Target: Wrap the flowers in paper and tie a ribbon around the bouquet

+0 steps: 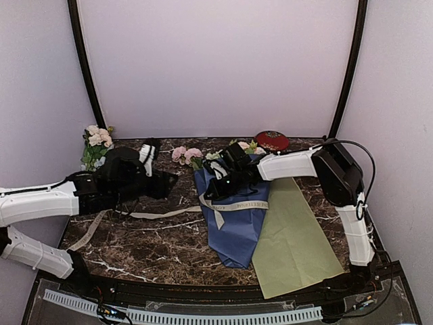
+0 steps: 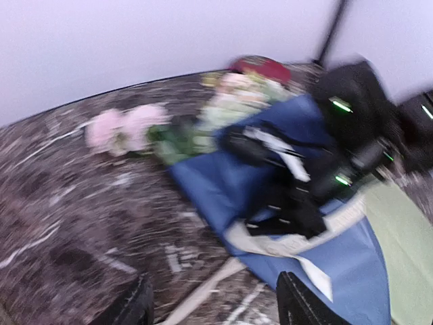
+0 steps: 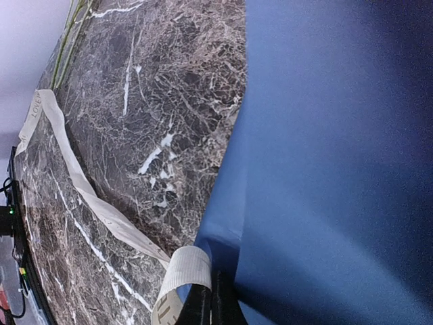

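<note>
Blue wrapping paper [image 1: 233,237] lies in the centre, flowers [image 1: 186,154] partly under its upper end. A printed cream ribbon [image 1: 240,206] lies across it and trails left over the table. My right gripper [image 1: 213,189] is low over the wrap's left side, shut on the ribbon, which loops over its fingertips in the right wrist view [image 3: 183,264]. My left gripper [image 1: 162,183] is raised left of the wrap, blurred in the top view; in the left wrist view its two fingers stand apart with nothing seen between them.
A green paper sheet [image 1: 298,250] lies at the right. Another bunch of flowers [image 1: 98,139] lies at the far left. A red round object [image 1: 272,139] sits at the back. Bare marble lies left of the wrap.
</note>
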